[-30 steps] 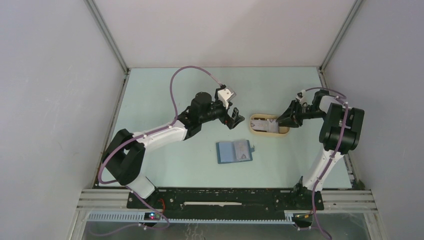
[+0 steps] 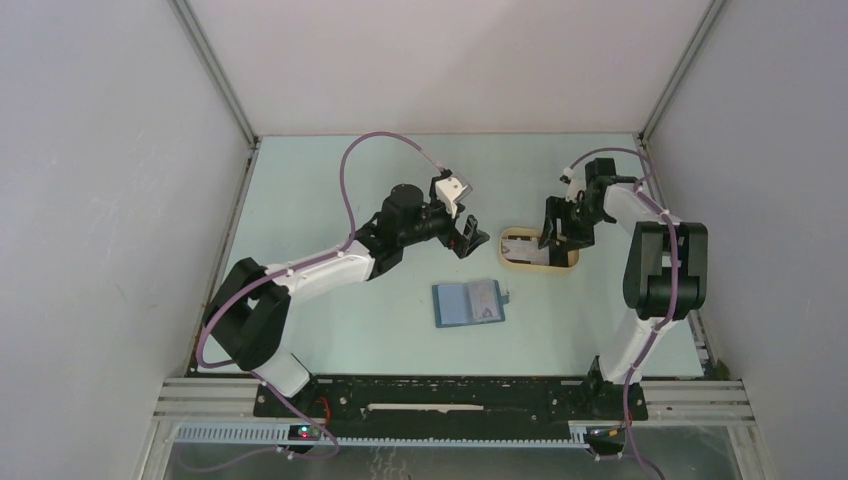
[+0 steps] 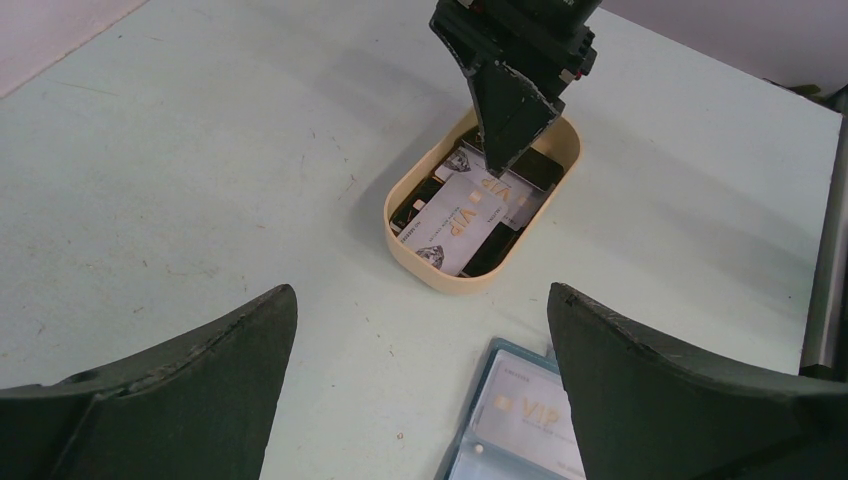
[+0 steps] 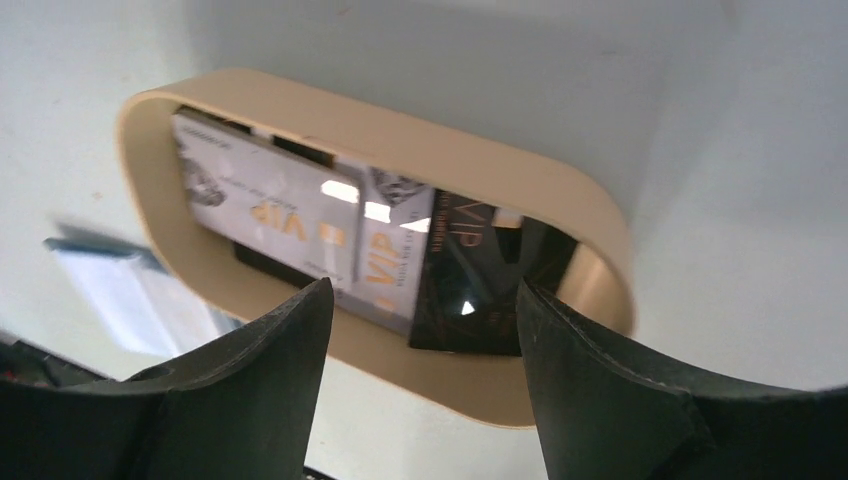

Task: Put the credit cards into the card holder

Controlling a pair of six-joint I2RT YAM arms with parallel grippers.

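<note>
A beige oval tray (image 2: 508,259) holds silver and black VIP cards, seen closely in the right wrist view as silver cards (image 4: 265,200) beside a black card (image 4: 485,290). My right gripper (image 2: 550,235) hangs open over this tray, nothing held. The blue card holder (image 2: 452,304) lies open below it on the table, with a silver card (image 3: 522,405) in one side. My left gripper (image 2: 470,236) is open and empty, left of the tray and above the holder.
Both arms reach over the white table. The table's left part (image 2: 300,180) and the area behind the tray are clear. Walls stand at the back and sides.
My right gripper and arm have moved up and a little left in the top view, over the tray. The left arm has stayed still.
</note>
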